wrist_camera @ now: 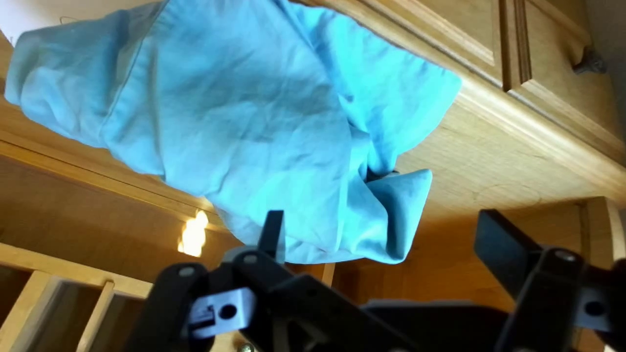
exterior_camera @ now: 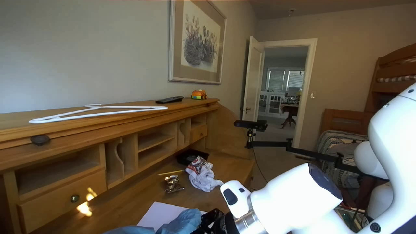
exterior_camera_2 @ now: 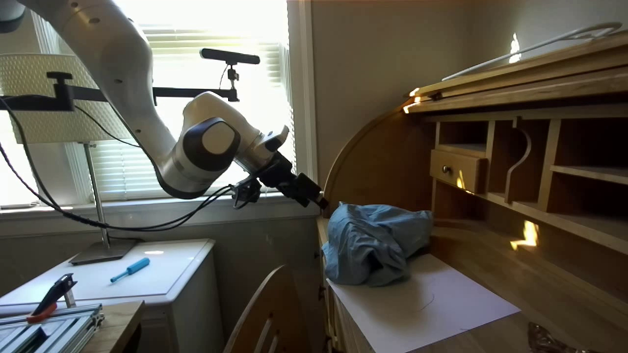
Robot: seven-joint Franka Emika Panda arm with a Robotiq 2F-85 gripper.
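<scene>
A crumpled light-blue cloth (exterior_camera_2: 377,238) lies heaped on the desk, partly over a white sheet of paper (exterior_camera_2: 432,312). In the wrist view the cloth (wrist_camera: 252,129) fills the upper middle, beyond my gripper. My fingers (wrist_camera: 271,237) stand wide apart, and nothing is gripped between them. From the second exterior view, my gripper (exterior_camera_2: 315,200) hangs tilted downward just up and left of the cloth, near the desk's side panel. Only the cloth's top shows at the bottom of the first exterior view, where the fingertips are hard to make out.
On the desk lie a crumpled white cloth (exterior_camera: 203,179), a shiny gold object (exterior_camera: 172,184), a pencil (exterior_camera: 170,172) and a black tray (exterior_camera: 191,156). A white hanger (exterior_camera: 97,113), a remote (exterior_camera: 169,99) and an orange toy (exterior_camera: 199,94) rest on top. Cubbyholes line the back.
</scene>
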